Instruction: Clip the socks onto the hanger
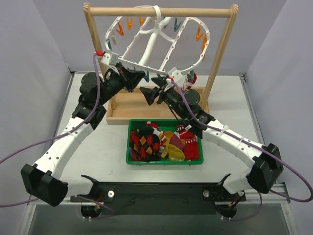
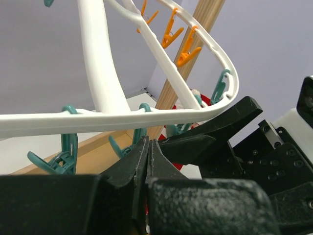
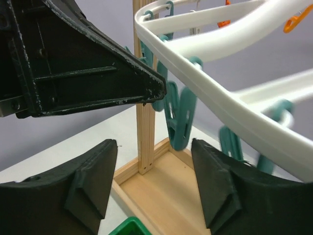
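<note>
My left gripper [image 1: 138, 78] is at the near rim of the white hanger [image 1: 129, 64], shut; what is between its fingers is hidden. My right gripper [image 1: 149, 95] is just right of it and lower, part open, its fingers [image 3: 88, 191] below a teal clip [image 3: 180, 117] on the rim, nothing seen between them. More teal clips [image 2: 68, 152] hang along the rim. Red-and-white fabric [image 1: 190, 79], apparently a sock, hangs at the rim's right, partly behind the right arm. Several socks [image 1: 146, 144] lie in the green bin [image 1: 166, 162].
The wooden frame [image 1: 220, 49] holds the hanger above an empty wooden tray [image 1: 117, 117]. Orange clips [image 1: 199, 33] sit on the hanger's sides. Bare table lies either side of the bin.
</note>
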